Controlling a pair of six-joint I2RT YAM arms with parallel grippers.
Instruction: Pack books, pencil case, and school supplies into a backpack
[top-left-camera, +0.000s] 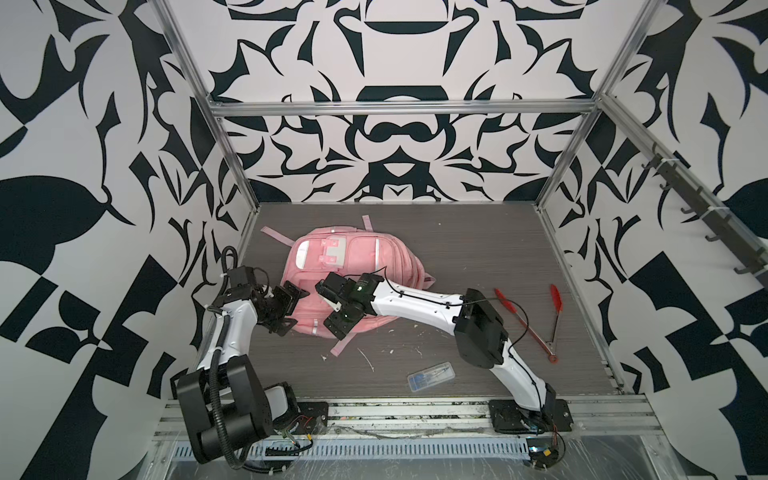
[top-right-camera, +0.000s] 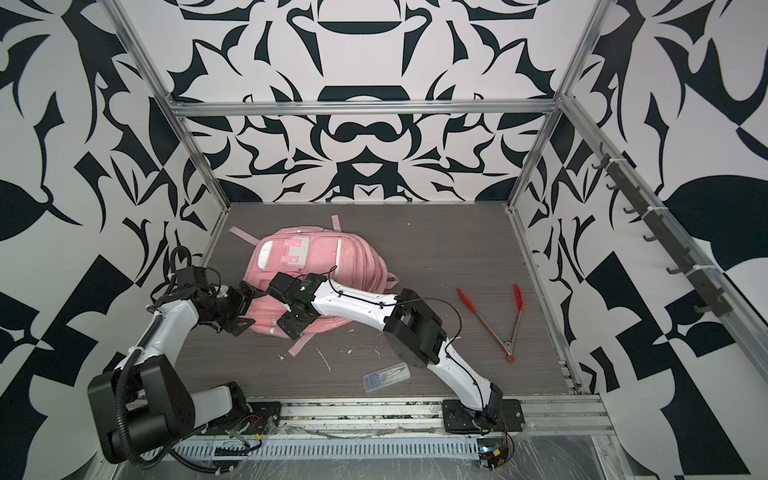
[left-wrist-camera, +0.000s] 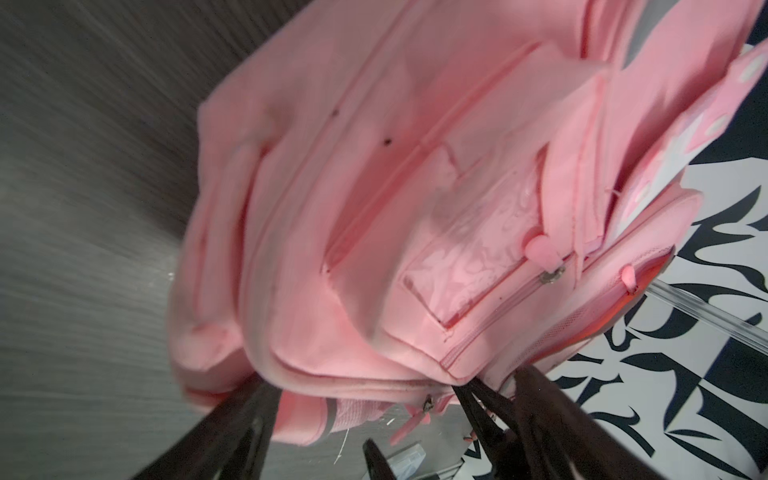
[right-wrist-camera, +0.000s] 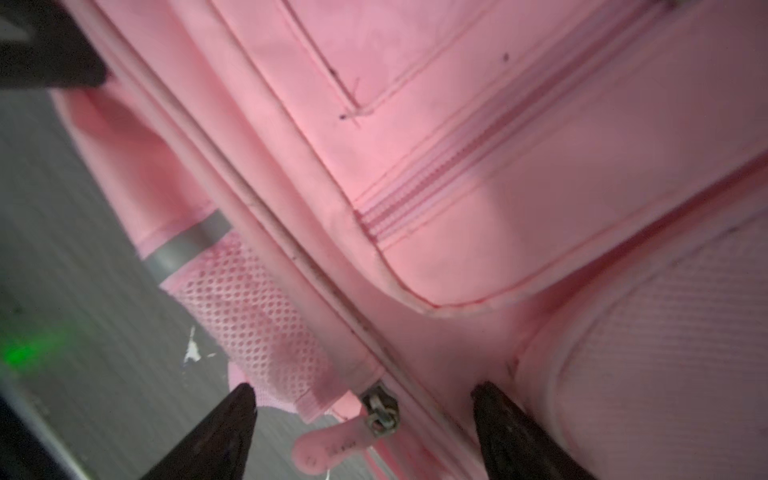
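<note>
A pink backpack (top-left-camera: 364, 264) lies on the left half of the table, its pockets facing up. At its left edge, my left gripper (top-left-camera: 293, 310) has its fingers spread; in the left wrist view they flank the bag's rim with a gap between. My right gripper (top-left-camera: 329, 305) is over the bag's near side, also open. A pink zipper pull (right-wrist-camera: 336, 444) shows between its fingers in the right wrist view, by the bag's seam and a mesh side pocket (right-wrist-camera: 256, 320). Whether anything touches the pull cannot be told. A clear flat case (top-left-camera: 432, 377) rests near the front edge.
Red-handled tongs (top-left-camera: 544, 345) lie spread on the right, beyond the right arm. Small white scraps dot the table (top-left-camera: 480, 240) near the bag. The back right is clear. My right arm crosses the middle of the table.
</note>
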